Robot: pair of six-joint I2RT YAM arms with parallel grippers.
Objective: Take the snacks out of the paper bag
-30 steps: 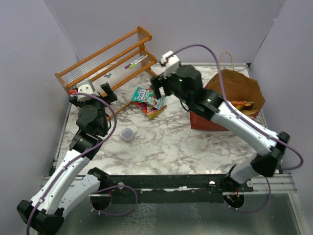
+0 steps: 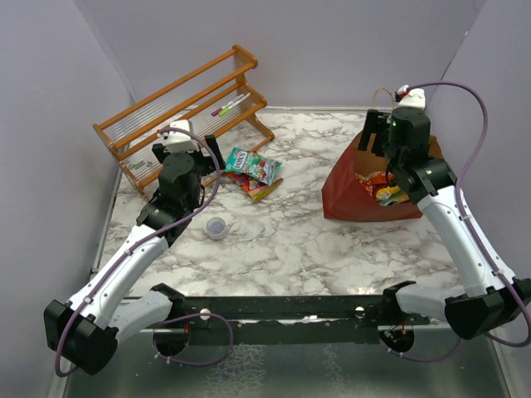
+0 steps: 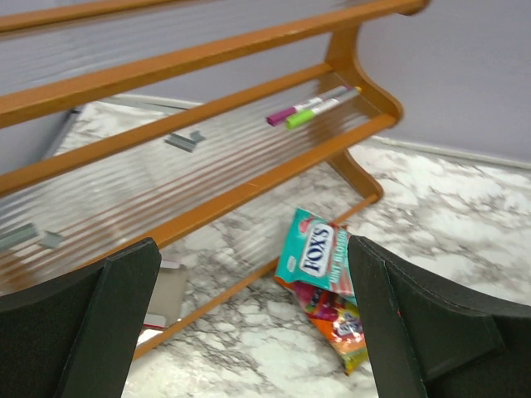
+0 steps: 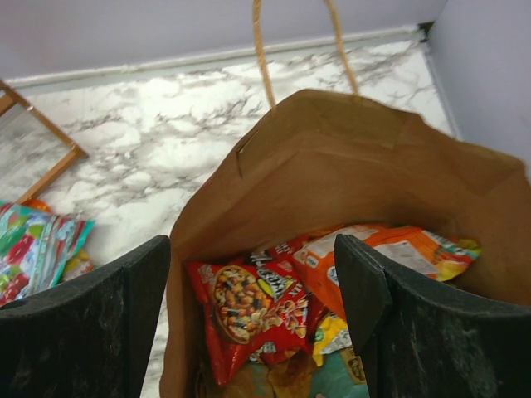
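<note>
The red-brown paper bag stands at the right with snacks inside: in the right wrist view a red pouch and an orange-white pack. My right gripper hangs open above the bag opening. A green-teal pack lies on red and yellow packs left of the bag, also in the left wrist view as a teal pack. My open left gripper is over the rack's front, facing those packs.
A wooden rack holding markers stands at back left. A small clear cup sits in front of it. The marble table is free in the middle.
My right gripper has moved right from above the loose packs to over the bag's opening. The left gripper has shifted slightly to the right.
</note>
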